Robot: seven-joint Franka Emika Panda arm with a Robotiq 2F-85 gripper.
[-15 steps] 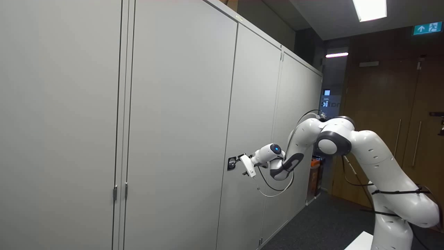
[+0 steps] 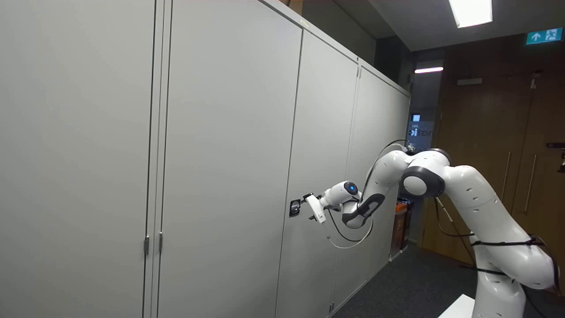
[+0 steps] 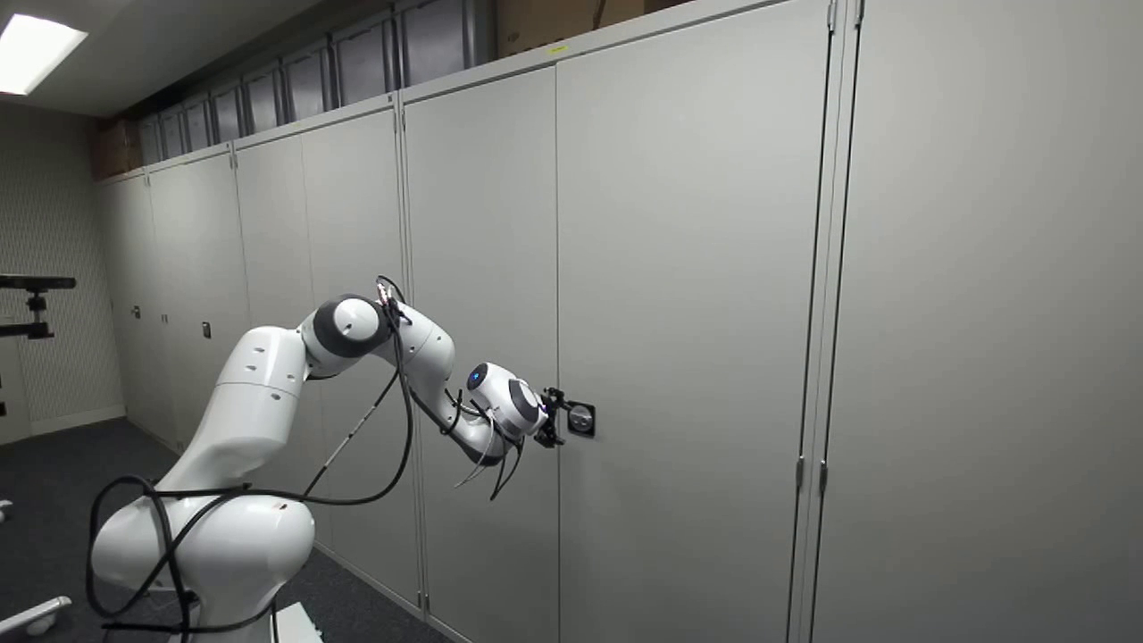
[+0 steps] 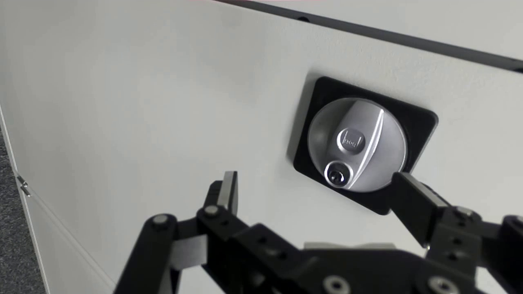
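A round silver turn-handle with a keyhole at its lower end sits in a square black plate on a grey cabinet door. In the wrist view my gripper is open, its two fingers wide apart with bare door and the lower part of the handle and its black plate visible between them. The right finger overlaps the lower corner of the black plate; whether it touches cannot be told. The left finger stands in front of plain door. Exterior view 1 has the handle just left of the gripper, and exterior view 2 has the handle just right of it.
The cabinet doors stand closed, with a narrow seam running beside the handle plate. Tall grey cabinets line the wall. Cables hang loosely along the arm. Carpeted floor lies in front of the cabinets.
The arm and gripper have shifted very slightly since the earlier exterior view. The handle and the cabinet doors look unchanged.
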